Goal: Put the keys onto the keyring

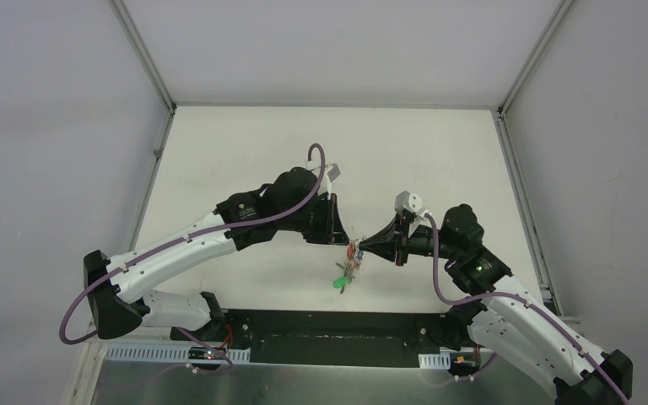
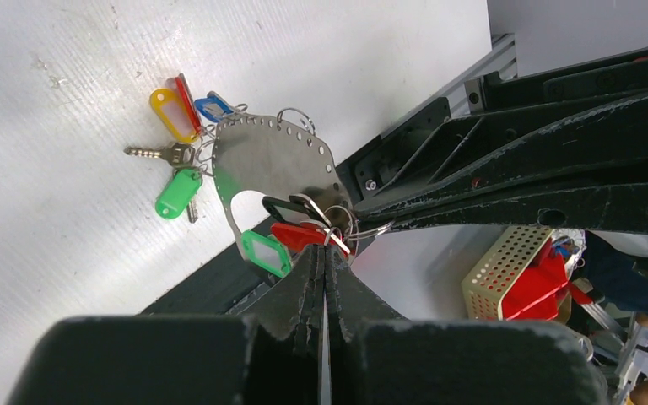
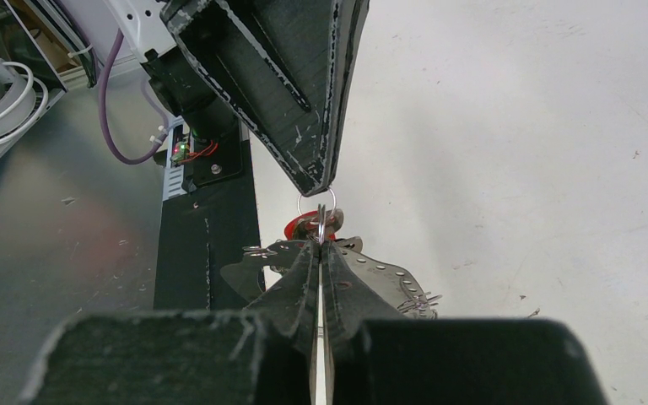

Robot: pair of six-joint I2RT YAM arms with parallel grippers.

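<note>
A metal plate keyring (image 2: 266, 152) with holes round its edge hangs between my grippers, with rings, keys and coloured tags: yellow (image 2: 171, 114), blue, red and green (image 2: 177, 194). My left gripper is shut at a cluster of rings beside a red tag (image 2: 291, 234); whether it grips a ring is unclear. My right gripper is shut at a small upright ring at the plate's middle; its hold is hard to tell. Another ring (image 3: 332, 201) stands above a red tag, just under the left gripper's tip in the right wrist view.
The white table (image 1: 245, 143) is bare around the grippers. Walls border it at back and sides, with a dark front rail (image 1: 337, 337). A perforated basket (image 2: 483, 287) with red items shows beyond the table in the left wrist view.
</note>
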